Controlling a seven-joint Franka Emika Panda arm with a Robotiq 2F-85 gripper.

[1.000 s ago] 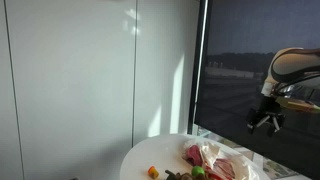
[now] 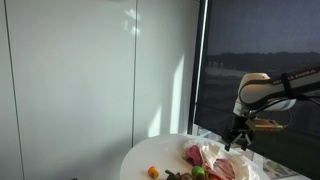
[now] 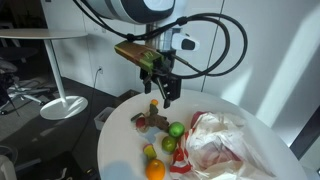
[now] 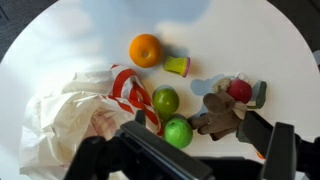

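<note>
Above the round white table (image 4: 95, 30) hangs my gripper, open, with no object between its fingers. In the wrist view, a brown plush toy (image 4: 218, 116) and a green apple-like fruit (image 4: 178, 132) lie below the fingers. A darker green fruit (image 4: 165, 101) is beside the apple-like one. Farther up are an orange (image 4: 145, 50) and a short yellow-green piece (image 4: 177, 65). A red ball (image 4: 240, 90) sits against the plush toy. The second exterior view shows the gripper (image 3: 161, 97) well clear of the tabletop.
A crumpled white plastic bag (image 4: 65, 125) with a red-striped part (image 4: 128, 92) covers one side of the table. The tabletop around the orange is partly bare, with the yellow-green piece right beside it. A dark screen (image 2: 260, 85) stands behind the arm.
In the first exterior view, the arm has moved left and lower, from out by the dark screen to above the bag side of the table. The objects look unmoved.
</note>
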